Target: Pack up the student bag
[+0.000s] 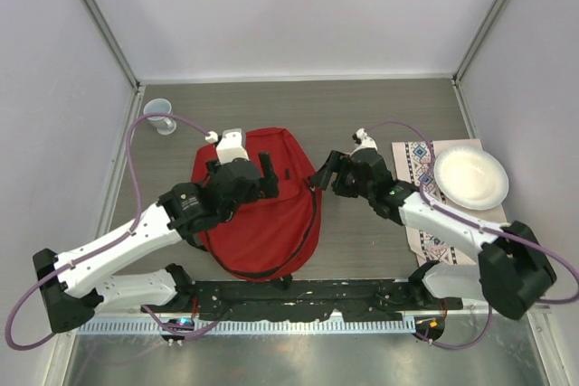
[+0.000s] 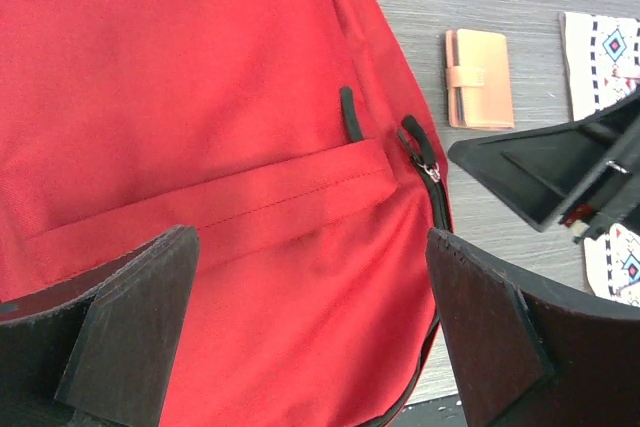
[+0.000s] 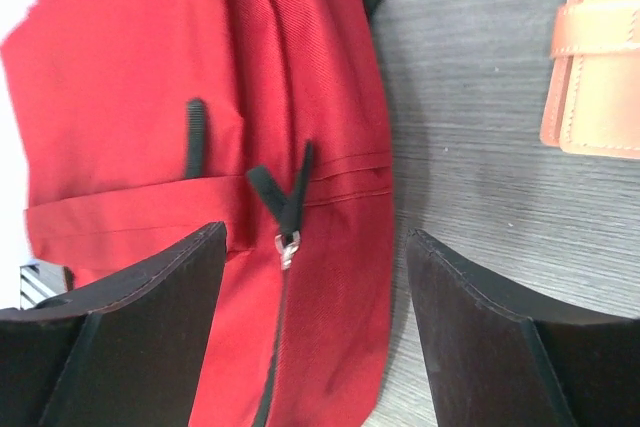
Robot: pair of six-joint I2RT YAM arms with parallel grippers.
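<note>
The red bag (image 1: 271, 232) lies flat on the dark wood table, with black zipper pulls (image 3: 288, 209) near its right edge. A tan wallet-like notebook with a strap (image 2: 481, 80) lies beside the bag in both wrist views. My left gripper (image 1: 242, 175) is open over the bag's upper middle, with nothing between its fingers. My right gripper (image 1: 327, 169) is open at the bag's right edge, above the zipper pulls and near the notebook, holding nothing.
A glass stands at the back left. At the right, a white plate (image 1: 470, 176) sits on a patterned mat (image 1: 425, 247). Apart from the mug, the back of the table is clear.
</note>
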